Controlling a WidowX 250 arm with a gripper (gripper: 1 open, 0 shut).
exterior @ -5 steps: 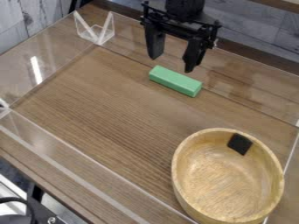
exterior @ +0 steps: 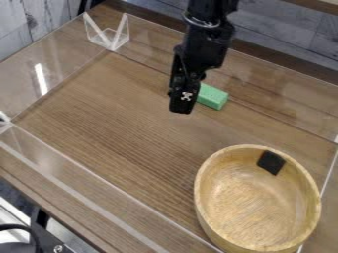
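The black gripper (exterior: 184, 91) hangs over the wooden table at upper middle, open, angled downward just left of a green block (exterior: 211, 98). Its arm reaches in from the top of the view. The block lies on the table, partly behind the gripper; whether they touch I cannot tell.
A large tan bowl (exterior: 244, 222) fills the lower right, with a small black block (exterior: 271, 163) at its upper right. A clear, V-shaped plastic piece (exterior: 109, 32) stands at the top left. The left and middle of the table (exterior: 113, 148) are clear.
The gripper has turned and moved down and left from above the green block to beside it. The block and bowl look unmoved.
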